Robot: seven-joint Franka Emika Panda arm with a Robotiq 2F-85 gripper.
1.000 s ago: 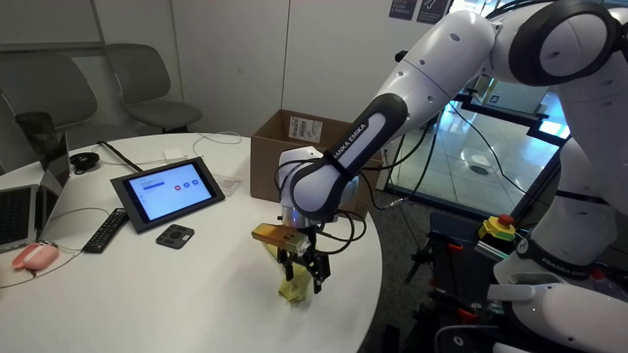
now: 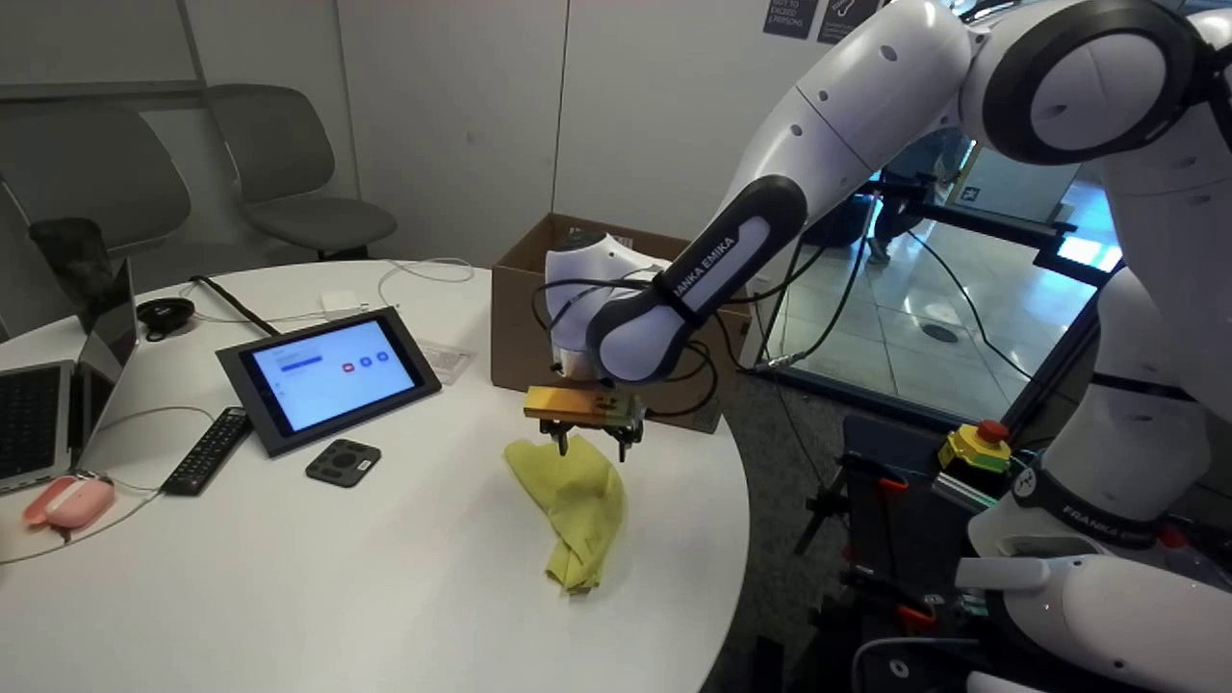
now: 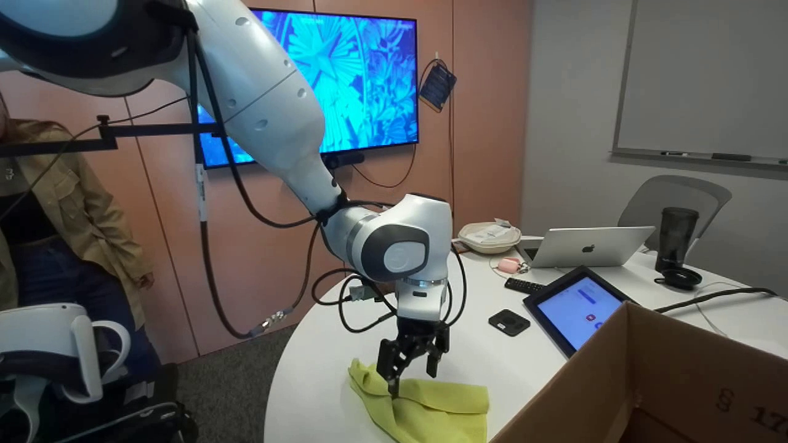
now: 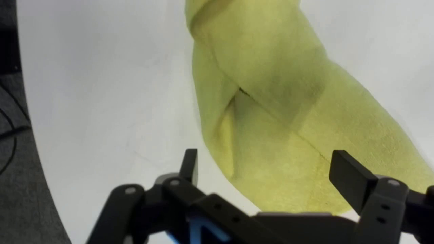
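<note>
A folded, rumpled yellow-green cloth (image 2: 583,502) lies on the white round table (image 2: 381,577), near its right edge in exterior view 1. My gripper (image 2: 592,449) hangs above the far end of this cloth, open and empty. In the wrist view the cloth (image 4: 280,101) stretches from the top down to the lower right, with a fold running across it. One finger (image 4: 189,166) shows over bare table just left of the cloth, while the other finger (image 4: 352,179) is over the cloth. From exterior view 2, the gripper (image 3: 412,375) appears above the cloth (image 3: 436,406).
An open cardboard box (image 2: 520,318) stands close behind the gripper. Farther left are a tablet (image 2: 335,375), a black puck-like device (image 2: 343,462), a remote (image 2: 208,450) and a laptop (image 2: 69,393). The front of the table is clear.
My gripper has risen and moved back toward the box, turning as it went. More of the cloth is now uncovered in exterior view 1, and the cloth seems to lie in the same place.
</note>
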